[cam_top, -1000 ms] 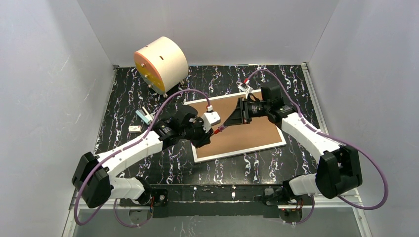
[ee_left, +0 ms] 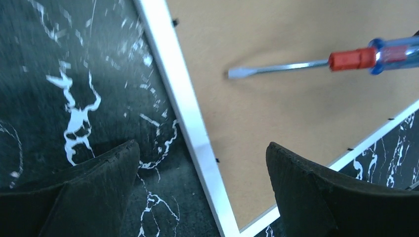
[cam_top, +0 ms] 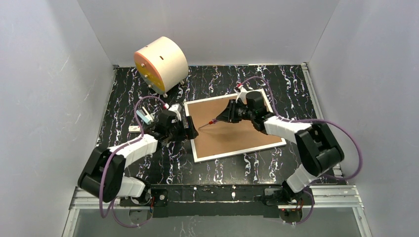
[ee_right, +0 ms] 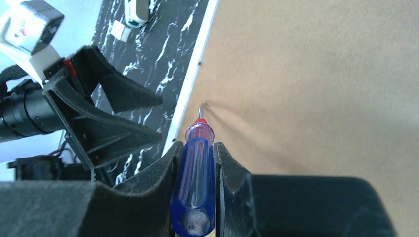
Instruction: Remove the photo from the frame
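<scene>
The picture frame point(cam_top: 237, 151) lies back side up, white-edged with a brown backing board point(cam_top: 234, 138). Small black tabs point(ee_left: 218, 160) stick out along its inner edge in the left wrist view. My right gripper is shut on the blue handle of a screwdriver point(ee_right: 199, 163), whose shaft points left, its tip low over the board near the left border; whether it touches cannot be told. Over the frame's left border, my left gripper stands open and empty, its fingers point(ee_left: 306, 192) to either side of the white edge. No photo shows.
A large cream drum with an orange face point(cam_top: 165, 61) stands at the back left. Small light-coloured items point(cam_top: 145, 116) and a white block point(cam_top: 134, 129) lie left of the frame. Dark marble table is free in front.
My left gripper was at the screwdriver; it has opened and drawn back left to the frame's border. The right gripper has moved left and lower with the screwdriver.
</scene>
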